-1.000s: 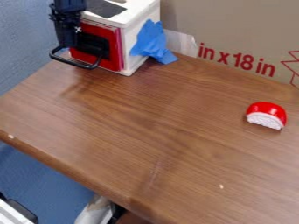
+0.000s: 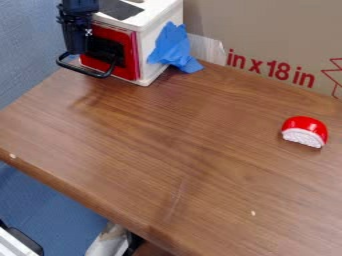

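Note:
A small white appliance with a red front and a dark top sits at the back left of the table. My black gripper is at the left of that red front, by a black bar loop that reaches down toward the table. Whether its fingers are open or shut cannot be seen. A blue cloth lies against the appliance's right side. A red and white rounded object lies at the right of the table.
The wooden table is clear across its middle and front. A cardboard panel stands along the back, and blue padded surface shows at the left beyond the table edge.

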